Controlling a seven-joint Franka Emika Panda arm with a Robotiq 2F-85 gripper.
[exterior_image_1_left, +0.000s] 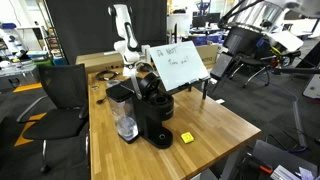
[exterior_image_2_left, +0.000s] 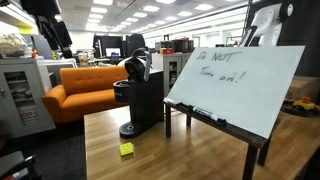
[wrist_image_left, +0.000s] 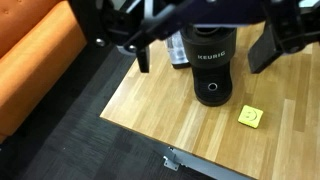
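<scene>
A black Keurig coffee maker (exterior_image_1_left: 150, 110) stands on the wooden table, a clear water tank (exterior_image_1_left: 124, 122) at its side. In exterior view 2 the machine's top (exterior_image_2_left: 136, 67) looks raised. A small yellow square (wrist_image_left: 250, 117) with a smiling face lies on the table near the machine's base. My gripper is open, its dark fingers (wrist_image_left: 143, 60) wide apart with nothing held between them. It hangs in the air, well clear of the machine and the yellow square.
A whiteboard (exterior_image_2_left: 235, 85) reading "Do NOT Turn on!" rests on a dark stand (exterior_image_2_left: 225, 130) behind the machine. The table's front (wrist_image_left: 150, 105) is bare. An orange couch (exterior_image_2_left: 95, 88) and a black chair (exterior_image_1_left: 55, 115) are off the table.
</scene>
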